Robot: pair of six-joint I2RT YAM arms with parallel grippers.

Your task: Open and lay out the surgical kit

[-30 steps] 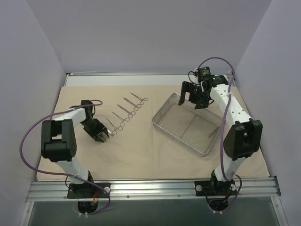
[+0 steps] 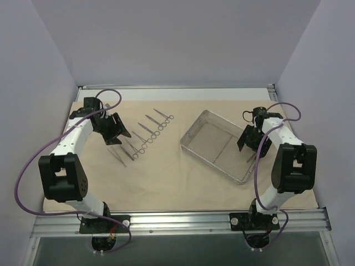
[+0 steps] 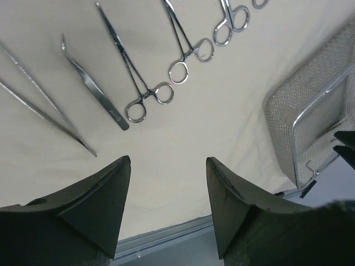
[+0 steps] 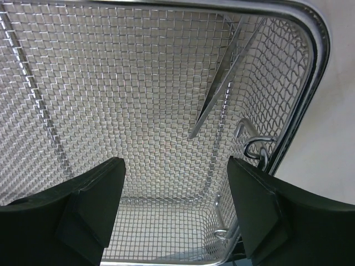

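My right gripper is part open inside the wire mesh basket (image 2: 195, 131), with nothing between its fingers. Thin metal tweezers (image 4: 222, 83) lie on the basket floor near a side wall, just ahead of those fingers. On the cloth at the left, straight tweezers (image 3: 41, 113) and dark curved tweezers (image 3: 99, 95) lie beside a slanted row of ring-handled instruments, among them a clamp (image 3: 133, 72) and another clamp (image 3: 186, 47). Open and empty, my left gripper hovers above that laid-out group, partly covering it from the top view.
Beige cloth (image 2: 155, 183) covers the table, bare in the front middle between the instruments and the basket. The basket's metal rim (image 4: 319, 41) rises close beside my right fingers, with wire loops (image 4: 259, 141) at its side. Metal rails run along the front edge.
My right gripper has gone from over the basket's back end to its right side, near the tweezers. The left one has risen and moved back, uncovering the straight tweezers on the cloth.
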